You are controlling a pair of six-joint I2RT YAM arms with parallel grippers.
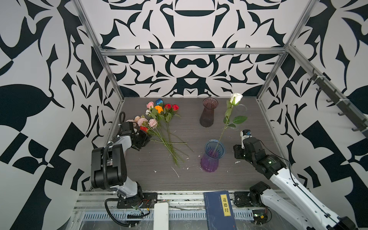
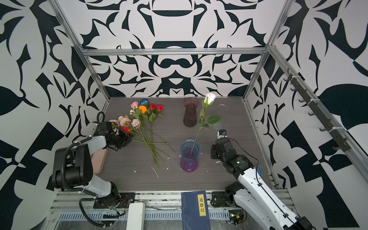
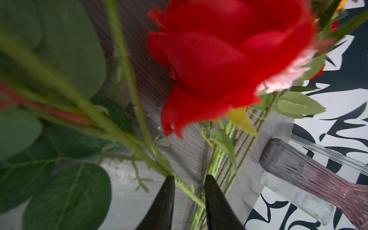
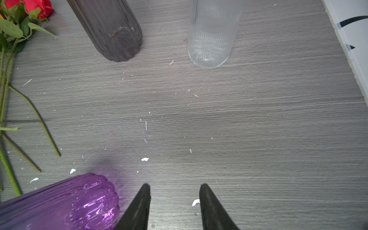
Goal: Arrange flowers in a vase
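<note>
A white rose [image 1: 235,98] stands in the blue-and-purple vase [image 1: 210,161], its stem leaning right. At the left lies a pile of flowers: pink ones [image 1: 141,121], an orange one [image 1: 158,109] and red ones, their stems [image 1: 168,145] trailing toward the middle. In the left wrist view my left gripper is part open amid this pile; a green stem [image 3: 153,163] crosses between its fingertips, not visibly clamped. A large red rose [image 3: 226,65] fills the view above. My right gripper is open and empty, right of the purple vase.
A dark vase [image 1: 207,113] stands at the back, with a clear ribbed vase [image 4: 210,38] to its right. Scraps of white litter the table. A blue book [image 1: 219,210] lies beyond the front edge. Bare tabletop spreads before my right gripper.
</note>
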